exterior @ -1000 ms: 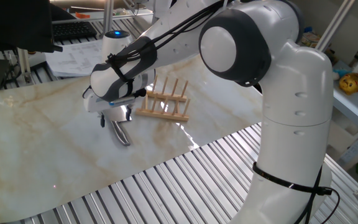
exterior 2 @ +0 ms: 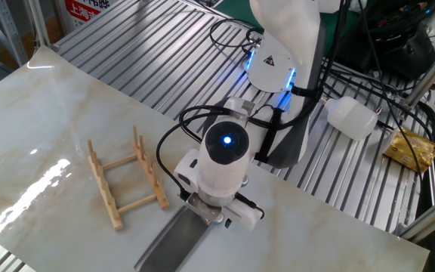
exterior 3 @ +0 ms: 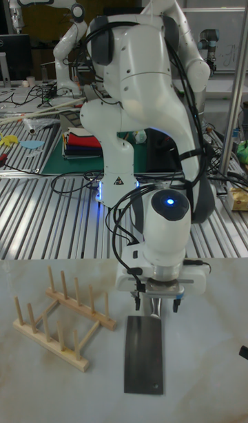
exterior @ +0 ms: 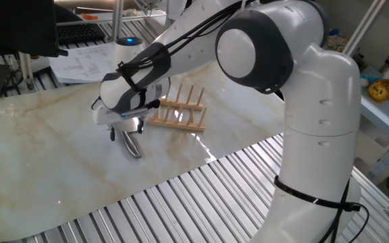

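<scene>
A metal cleaver lies flat on the marble-patterned tabletop, its broad blade [exterior 3: 143, 357] pointing away from the robot's base. Its shiny handle [exterior: 132, 146] reaches back under the hand. My gripper [exterior 3: 156, 304] hangs over the cleaver where blade and handle meet. It is open, with one dark fingertip [exterior 3: 177, 305] on each side of the handle and clear gaps between. In exterior view 2 the hand covers the handle and only the blade [exterior 2: 174, 240] shows. How high the fingertips are above the table is hard to judge.
A wooden rack with upright pegs [exterior 2: 118, 213] stands close beside the cleaver and the hand. Slatted metal decking [exterior 2: 142, 68] borders the tabletop on the base side. A dark object [exterior 3: 244, 352] shows at the right edge. Much of the tabletop [exterior: 39, 162] is bare.
The hand has come down slightly and shifted a touch to the right in exterior view 1. Cleaver and rack have stayed put.
</scene>
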